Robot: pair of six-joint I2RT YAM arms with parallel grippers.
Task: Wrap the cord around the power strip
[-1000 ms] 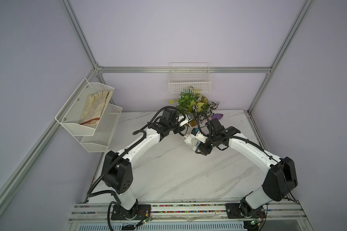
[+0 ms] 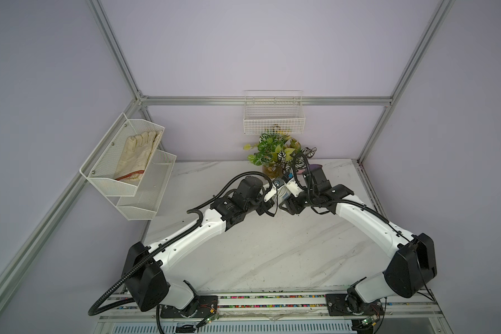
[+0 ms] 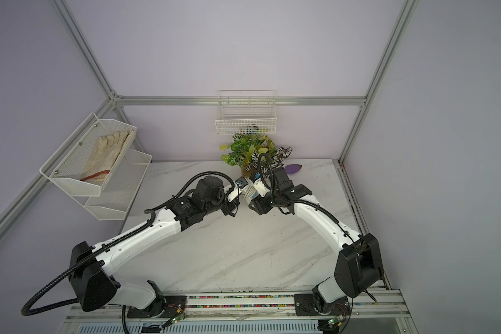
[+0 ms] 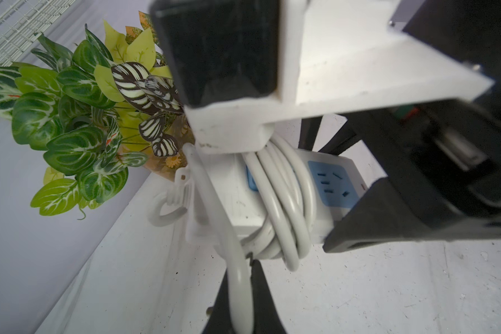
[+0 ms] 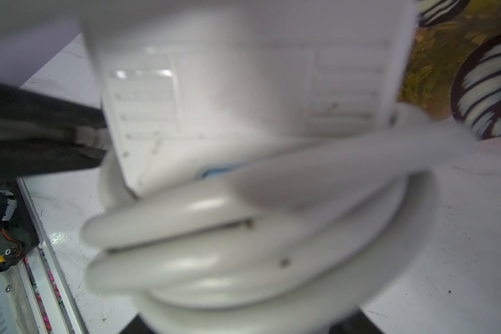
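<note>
The white power strip [image 4: 228, 192], with blue socket faces, is held up off the table. Several loops of its thick white cord [image 4: 284, 206] go around its middle. One more length of cord runs down over my left gripper, whose black fingers are shut close beside the strip. Whether that length is pinched or only lies across the fingers is hard to tell. My right gripper [image 2: 286, 207] is shut on the strip near one end. In the right wrist view, loops of cord [image 5: 206, 258] hide most of its fingers, and black left fingers [image 5: 44, 130] reach the strip's side.
Right behind the grippers stands a potted plant [image 2: 275, 147], close to the strip. A purple object [image 3: 293, 168] lies at the back right. White baskets [image 2: 128, 167] hang on the left, and a wire basket [image 2: 274, 117] on the back wall. The front of the table [image 2: 261, 250] is bare.
From beside the plant, my left gripper has come forward to the strip. The right gripper, still holding the strip, has turned and moved slightly back, closing the gap between the two.
</note>
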